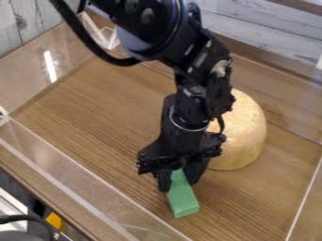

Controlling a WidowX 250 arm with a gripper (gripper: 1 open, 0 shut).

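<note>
My black gripper [174, 168] is low over the wooden floor of the tray, its fingers drawn in around the upper part of a green block [182, 196]. The block's lower half shows below the fingertips; whether they grip it I cannot tell. Behind the gripper, to the right, lies a large round tan object [239, 132], partly hidden by the arm.
The wooden surface [88, 113] is clear on the left and at the lower right. Clear walls edge the tray at the left, front and right. Black cables lie outside at the lower left corner.
</note>
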